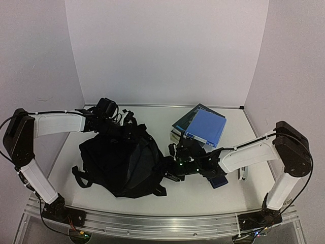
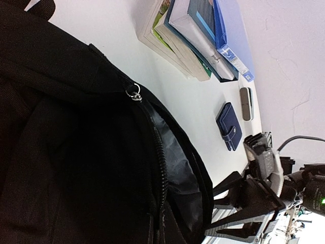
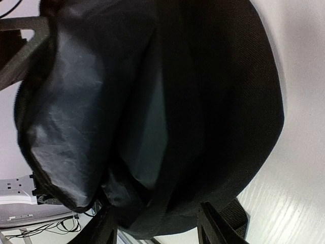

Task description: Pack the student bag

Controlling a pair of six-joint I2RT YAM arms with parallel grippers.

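The black bag (image 1: 114, 162) lies on the left of the table, its zippered mouth (image 2: 160, 157) gaping with grey lining showing. My left gripper (image 1: 127, 121) is at the bag's far edge. In the left wrist view, its fingertips sit close together on the zipper edge at the bottom, with bag fabric between them. My right gripper (image 1: 170, 168) is at the bag's right side. In the right wrist view its fingers (image 3: 104, 226) stand well apart, with bag cloth in front of and between them. A blue binder (image 1: 207, 125) tops a stack of books (image 2: 190, 43).
The dark blue wallet (image 2: 229, 127) lies right of the bag, partly under the right arm in the top view. Beyond it is a stapler (image 1: 243, 173). Walls close off the back and sides; the table's front right is clear.
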